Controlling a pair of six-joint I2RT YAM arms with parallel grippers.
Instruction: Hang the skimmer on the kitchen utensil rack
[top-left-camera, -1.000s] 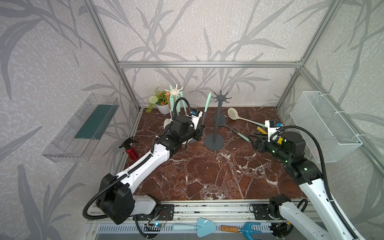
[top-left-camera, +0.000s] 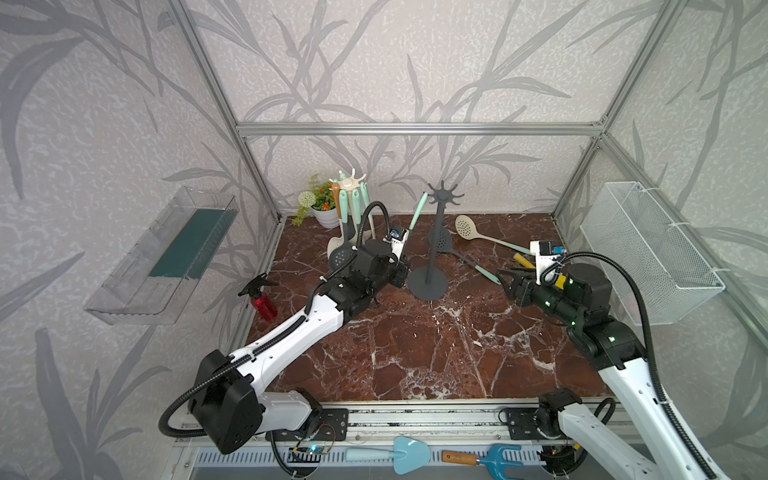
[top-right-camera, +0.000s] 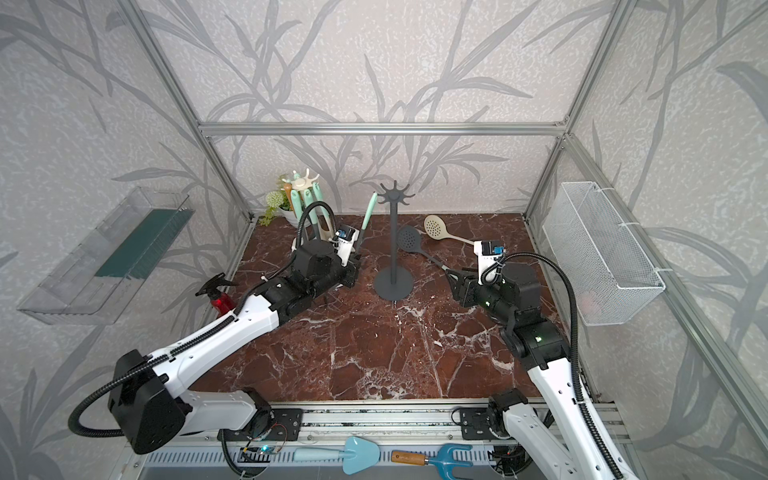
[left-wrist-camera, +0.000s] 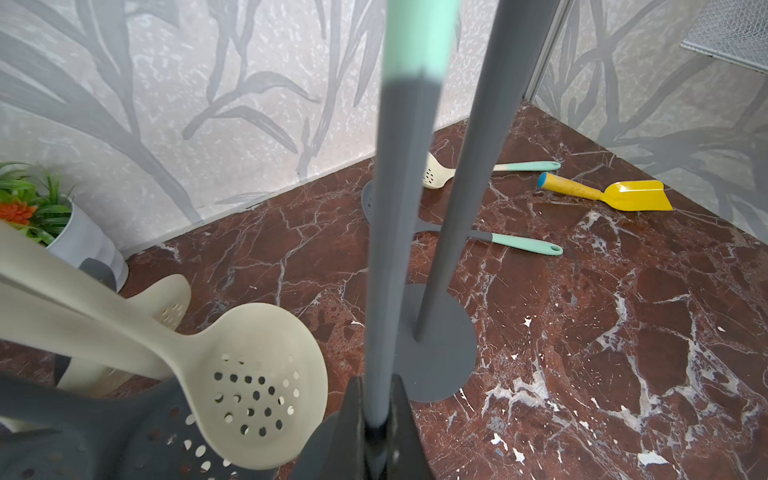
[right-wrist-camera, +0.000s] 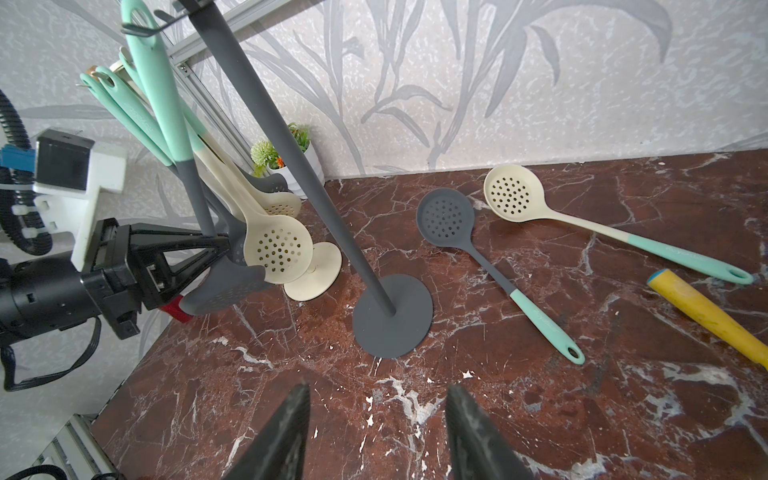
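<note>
My left gripper is shut on the grey shaft of a utensil with a mint handle (right-wrist-camera: 156, 88). Its grey head (right-wrist-camera: 224, 284) hangs below the fingers; whether it has holes cannot be told. The handle's top is close to a hook of the dark grey rack (top-left-camera: 441, 196); whether the hook passes through its hole is unclear. On the table beyond the rack's base (right-wrist-camera: 392, 316) lie a grey skimmer (right-wrist-camera: 445, 217) and a cream skimmer (right-wrist-camera: 513, 193), both mint-handled. My right gripper is open and empty, above the table's right side.
A cream rack (top-left-camera: 349, 184) full of hanging utensils stands back left, close to the left gripper, beside a potted plant (top-left-camera: 325, 212). A yellow scoop (left-wrist-camera: 632, 194) lies at the right. A red spray bottle (top-left-camera: 261, 302) stands at the left. The table's front middle is clear.
The left gripper has lowered a little and moved the utensil slightly right, its handle top coming closer to the rack's hooks. The right arm has stayed in place.
</note>
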